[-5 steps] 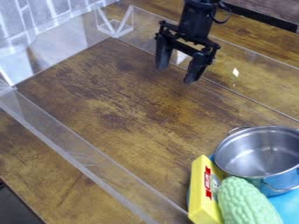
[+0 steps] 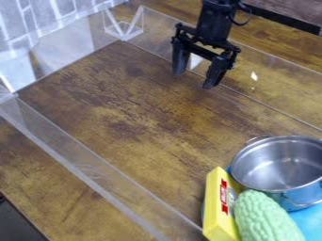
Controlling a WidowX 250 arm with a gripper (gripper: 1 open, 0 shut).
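Note:
The black gripper [image 2: 201, 58] hangs at the top centre of the camera view, low over the wooden surface near the back of a clear-walled area. A small white object [image 2: 195, 60] shows behind its fingers, partly hidden. Whether the fingers hold it or are apart from it I cannot tell.
At the lower right stand a steel pot [image 2: 280, 170], a yellow box [image 2: 219, 209] with a red label and a green corn-like object [image 2: 265, 221], on something blue. Clear plastic walls edge the wooden floor [image 2: 113, 113]. The middle of the floor is bare.
The gripper has shifted slightly to the right over the last second. The objects at the lower right have not moved.

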